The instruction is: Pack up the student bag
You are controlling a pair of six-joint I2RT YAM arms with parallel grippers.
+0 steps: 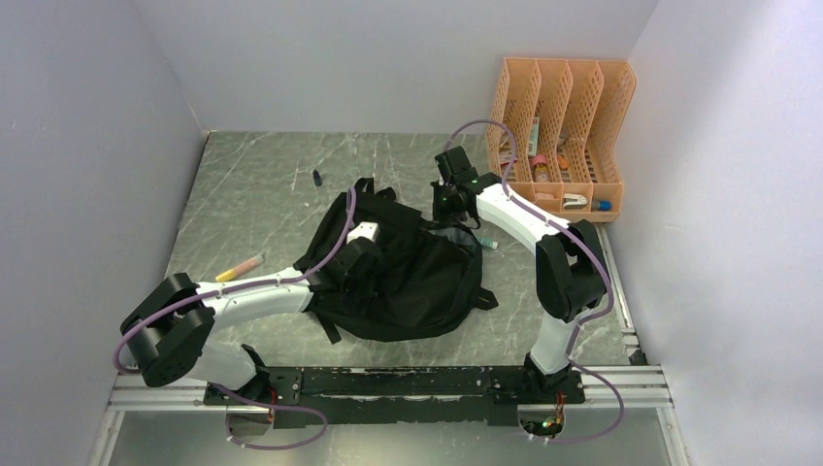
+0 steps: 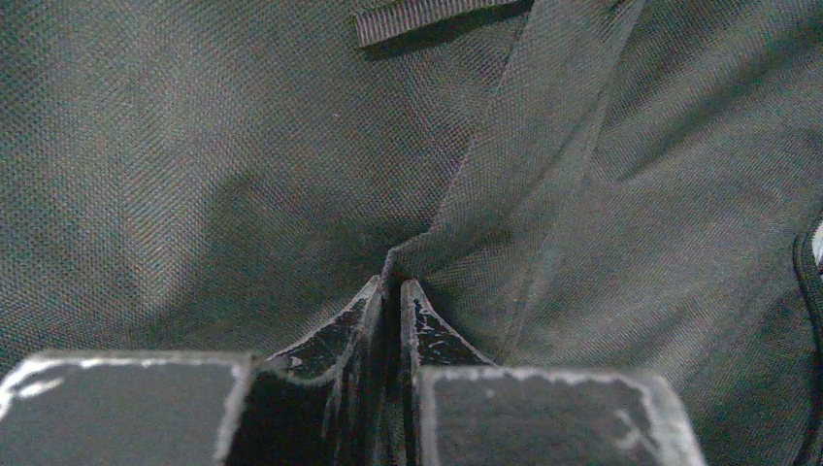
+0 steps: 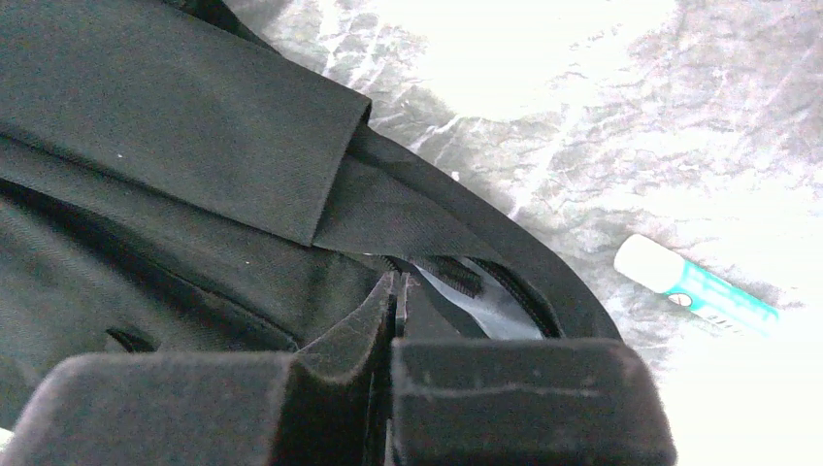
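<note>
The black bag [image 1: 417, 291] lies crumpled on the table, its pocket with a pale grey lining [image 1: 454, 236] showing at the right. Over its left part, my left gripper is closing around a raised fold of cloth, which runs down between its fingers. My right gripper is shut at the bag's upper right edge, by the zip and the lining. Whether thin cloth is caught in its tips cannot be made out. Just outside that edge, a white and turquoise tube [image 3: 694, 282] lies on the table.
A peach-coloured divided rack [image 1: 609, 136] with small items stands at the back right. On the left of the table lie a yellow-orange stick [image 1: 240, 267] and a small dark item [image 1: 316, 178]. The table's back left is clear.
</note>
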